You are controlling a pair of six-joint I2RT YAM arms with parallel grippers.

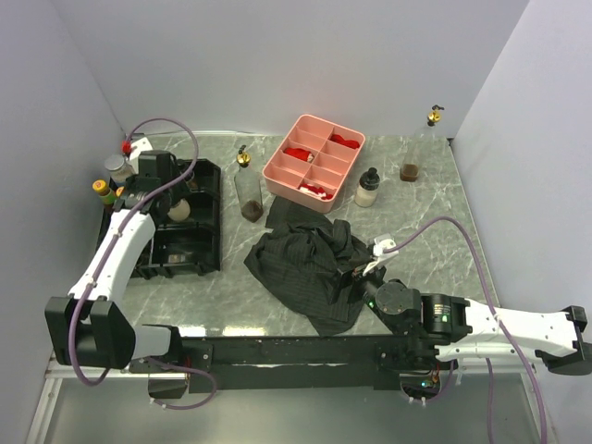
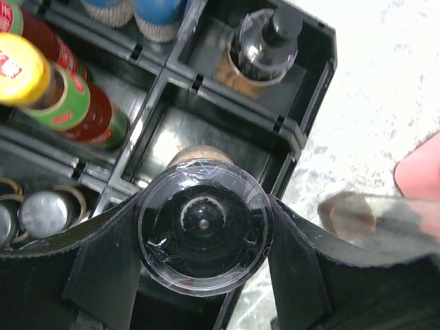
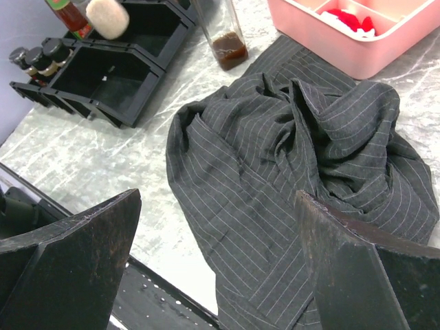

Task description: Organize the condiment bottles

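Observation:
My left gripper is shut on a jar with a dark round lid [image 2: 204, 251], held over the black divided rack [image 1: 219, 231]. The jar's pale body [image 3: 108, 17] shows in the right wrist view, above an empty-looking compartment. In the left wrist view a yellow-capped sauce bottle [image 2: 63, 93] and a black-capped shaker [image 2: 265, 45] stand in neighbouring compartments. Over the striped cloth my right gripper stands open, its fingers wide apart and empty. On the counter are a black-topped jar [image 1: 367, 188], a glass bottle [image 1: 249, 190] and another glass bottle [image 1: 410, 162].
A pink divided box [image 1: 314, 166] holding red items sits at the back centre. The crumpled dark cloth [image 1: 305, 264] covers the middle front. Counter between the pink box and the right wall is mostly bare.

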